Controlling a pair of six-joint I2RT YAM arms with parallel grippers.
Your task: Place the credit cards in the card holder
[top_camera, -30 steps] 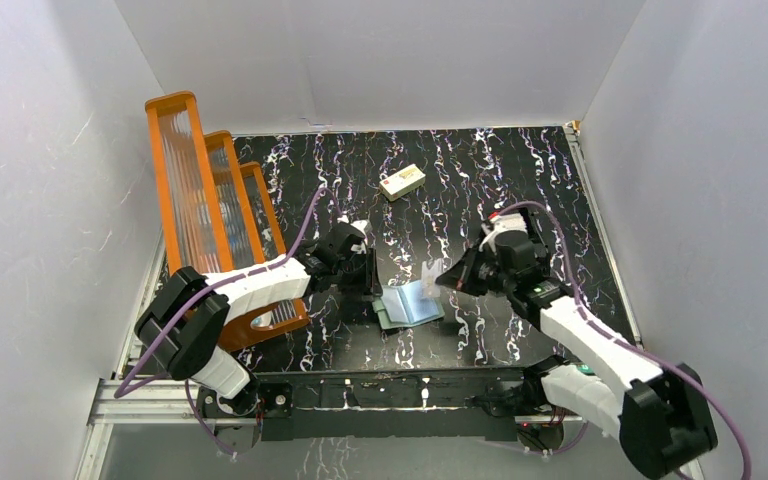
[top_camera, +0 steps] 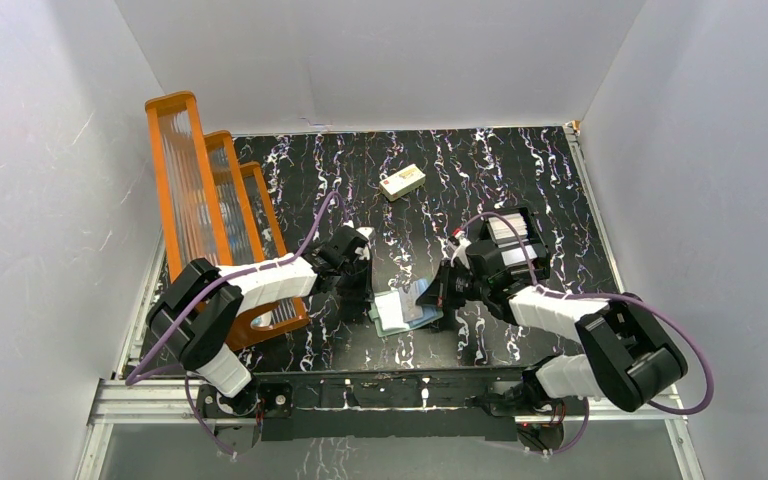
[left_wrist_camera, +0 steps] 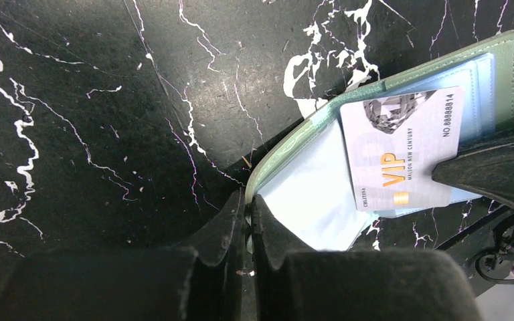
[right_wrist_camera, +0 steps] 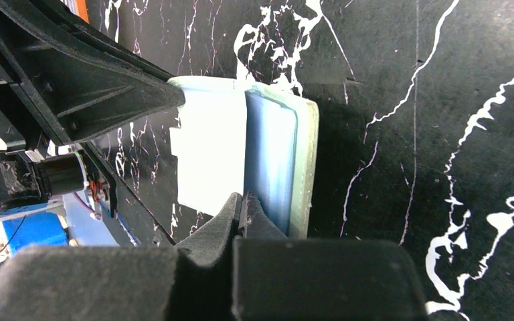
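Observation:
The green-edged card holder [top_camera: 393, 325] lies open on the dark table, with white and pale blue inner faces. A silver-white VIP card [left_wrist_camera: 401, 144] overlaps those faces in the left wrist view. My right gripper is shut on the card's edge; one black finger [left_wrist_camera: 472, 167] covers part of the card. At the holder's left edge, my left gripper is shut, its tips touching the raised green rim [left_wrist_camera: 288, 150]. Whether that thin rim is pinched cannot be told. How deep the card sits in a pocket is hidden.
Behind the right arm stands a black rack [top_camera: 535, 245] with white items. A small cream box [top_camera: 402, 182] lies farther back. Orange-framed racks [top_camera: 215, 170] fill the left side. Open table surrounds the box.
My right gripper has moved left and slightly down with the card, from the holder's right end to over its inner faces. The left gripper has shifted slightly at the holder's left edge.

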